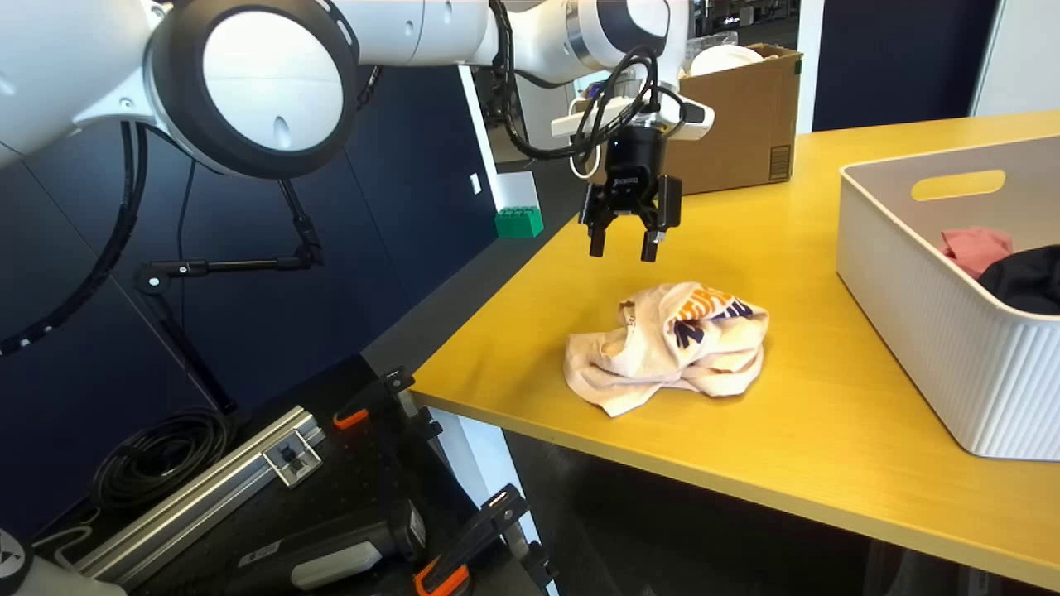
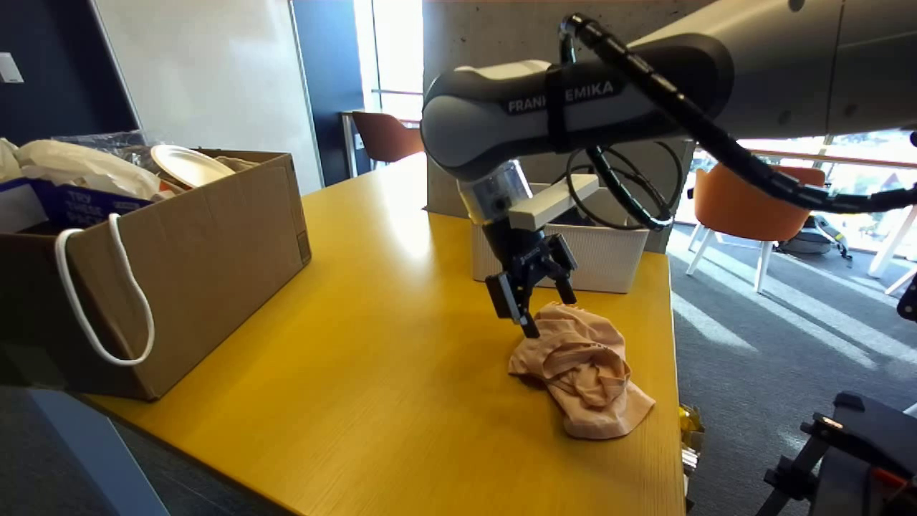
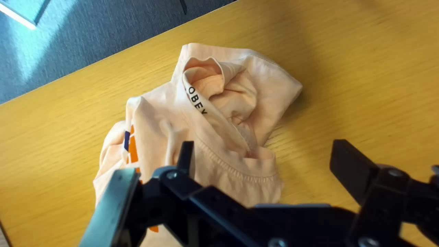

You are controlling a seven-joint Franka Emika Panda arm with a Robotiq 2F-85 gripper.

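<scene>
A crumpled peach shirt [image 1: 661, 348] with orange and dark-blue print lies on the yellow table, close to its edge. Its collar, marked OBEY, faces up in the wrist view, where the shirt [image 3: 230, 164] fills the middle. My gripper [image 1: 623, 248] hangs above the table with its fingers apart and nothing between them. From the other side, the fingertips [image 2: 530, 328] appear near the shirt [image 2: 593, 374], overlapping its upper edge in the picture. In the wrist view my gripper has one finger over the cloth and the other over bare table.
A white ribbed bin [image 1: 919, 298] stands on the table, with a pink cloth [image 1: 975, 248] and a black cloth [image 1: 1028, 280] inside. A cardboard box [image 2: 232, 249] full of assorted items is at another side. Between box and shirt, the table [image 2: 370, 344] is clear.
</scene>
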